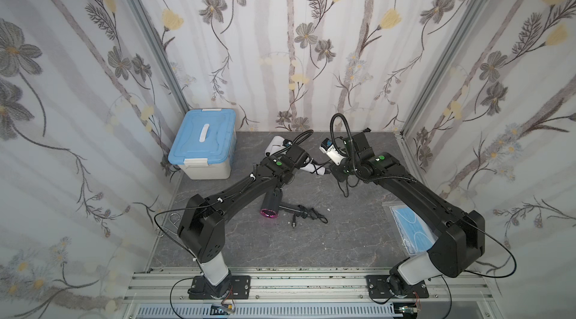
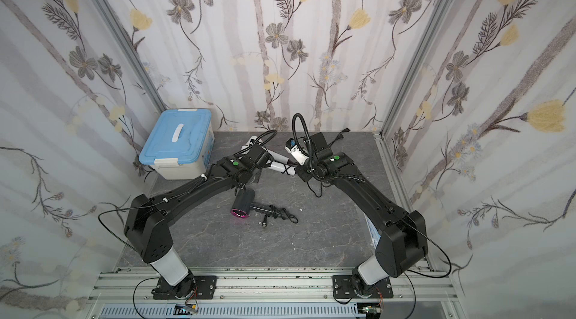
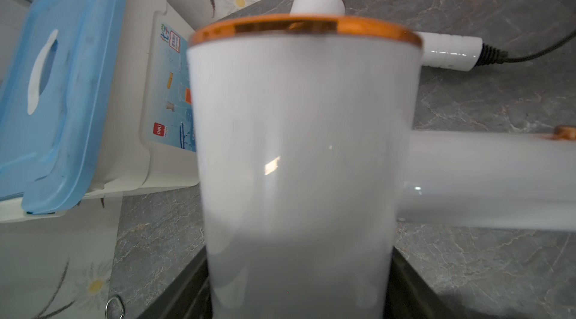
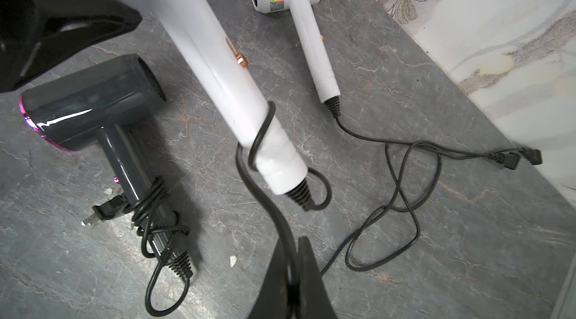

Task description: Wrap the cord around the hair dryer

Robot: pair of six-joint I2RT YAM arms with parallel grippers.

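Observation:
In the left wrist view, the barrel of a white hair dryer (image 3: 306, 157) with an orange rim fills the space between the fingers of my left gripper, which is shut on it, above the table. Its handle (image 4: 225, 79) slants down in the right wrist view. The black cord (image 4: 259, 190) leaves the handle's end, loops round its lower part, then runs to my right gripper. That one is shut on the cord just below the handle's end.
A second white dryer (image 4: 312, 49) lies behind, its loose cord (image 4: 414, 205) tangled on the table. A dark dryer (image 4: 90, 103), cord wound on its handle, lies in front. The blue-lidded box (image 1: 204, 136) stands back left; a blue-and-white packet (image 1: 414, 229) lies at right.

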